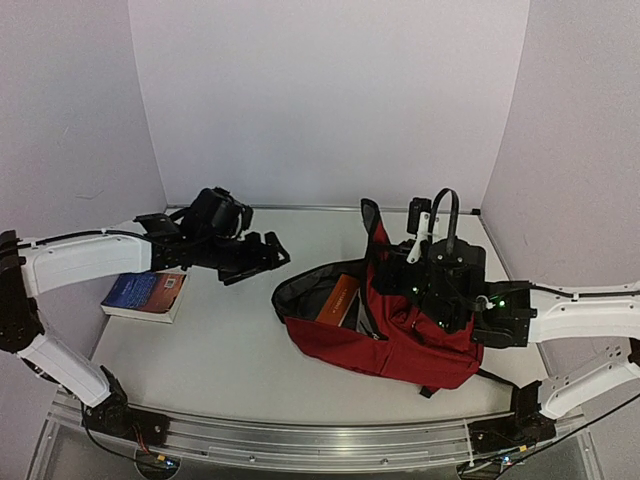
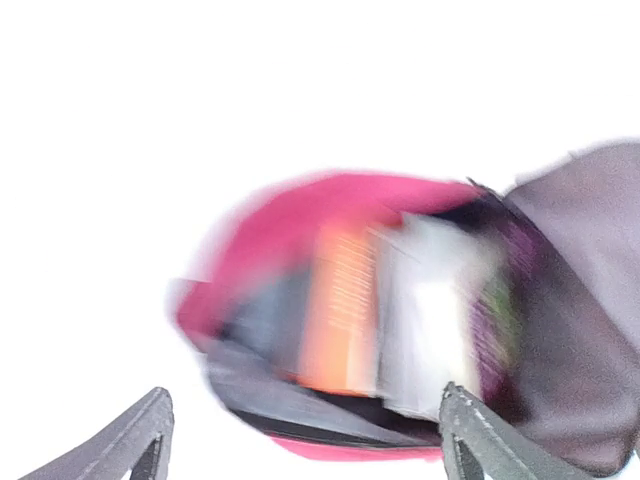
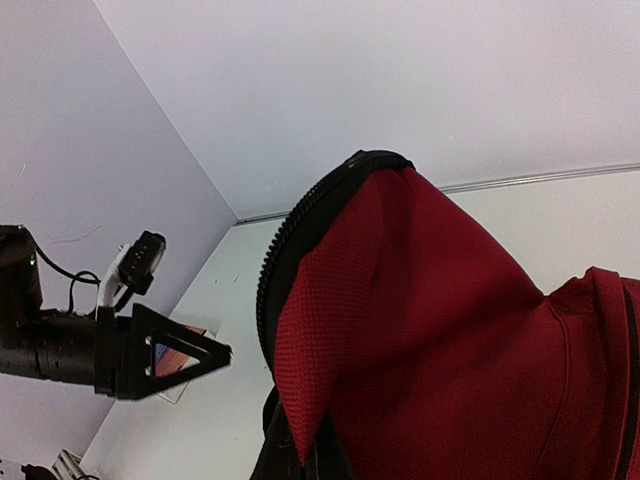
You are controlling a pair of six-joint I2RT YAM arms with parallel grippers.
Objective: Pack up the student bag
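Observation:
The red backpack (image 1: 400,350) lies on the table, right of centre, its mouth facing left. Inside are an orange book (image 1: 338,300) and a whitish item (image 2: 432,300), with something purple and green beside them, blurred in the left wrist view. My right gripper is shut on the edge of the bag's raised red flap (image 3: 335,330). Left of the bag's mouth and above the table, my left gripper (image 1: 268,258) stands open, nothing between its fingers. A blue and reddish book (image 1: 145,292) lies at the table's left, partly under the left arm.
The table (image 1: 220,360) is bare between the book and the bag. Walls close off the left, back and right sides. A metal rail (image 1: 300,430) runs along the front edge, and a dark strap (image 1: 495,377) trails from the bag's right end.

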